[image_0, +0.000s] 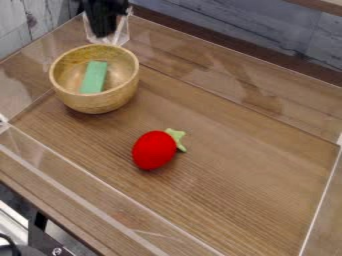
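Note:
My gripper (102, 18) is at the top left edge of the view, above and behind a wooden bowl (118, 98); only its dark lower part shows, and whether it is open or shut is unclear. A green block (94, 76) lies inside the bowl. A red tomato-like object (155, 150) with a green top lies on the wooden table (247, 170), right of and nearer than the bowl.
Grey walls stand at the back and left. The right half and the front of the table are clear. Part of a dark round object shows at the bottom left corner.

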